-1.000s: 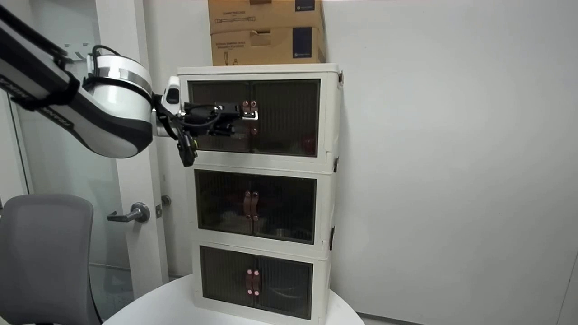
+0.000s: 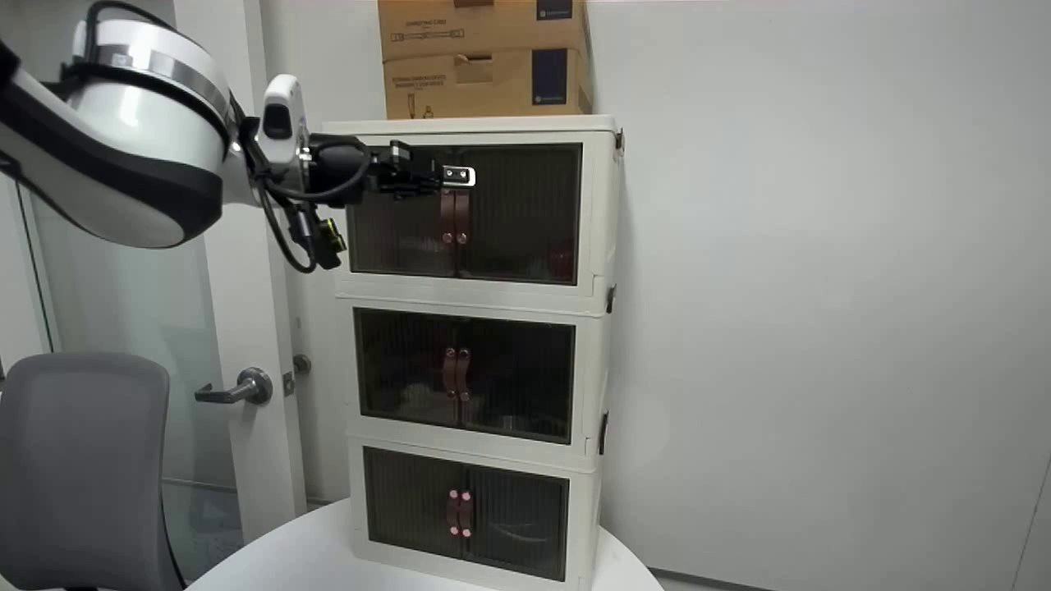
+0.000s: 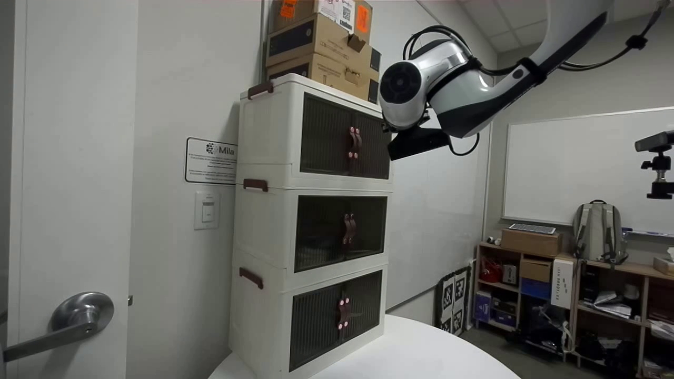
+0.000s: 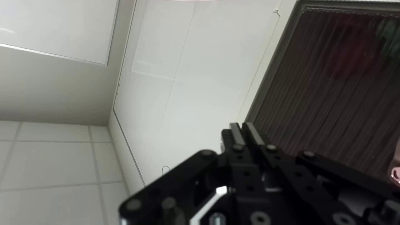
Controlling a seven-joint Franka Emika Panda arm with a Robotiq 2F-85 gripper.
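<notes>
A white cabinet of three stacked units (image 2: 473, 300) has dark ribbed double doors, all closed. The upper doors (image 2: 520, 212) carry a pair of brown strap handles (image 3: 354, 142) at their middle seam. My gripper (image 2: 459, 176) hangs in front of these doors, its tips overlapping the upper end of the handles in exterior view 1. The wrist view has the gripper with its fingers (image 4: 236, 133) close together and nothing visible between them; whether they touch is unclear. One handle (image 4: 396, 174) shows at that view's right edge, clear of the fingers. The arm hides the fingertips in exterior view 2.
Cardboard boxes (image 2: 483, 84) are stacked on top of the cabinet. It stands on a round white table (image 3: 436, 353). A door with a lever handle (image 2: 236, 386) and a grey chair (image 2: 84, 463) are at the left. Right of the cabinet the space is clear.
My gripper has risen in exterior view 1, from across the upper handles to their top end. The forearm and wrist have shifted up and left. The cabinet doors look unchanged.
</notes>
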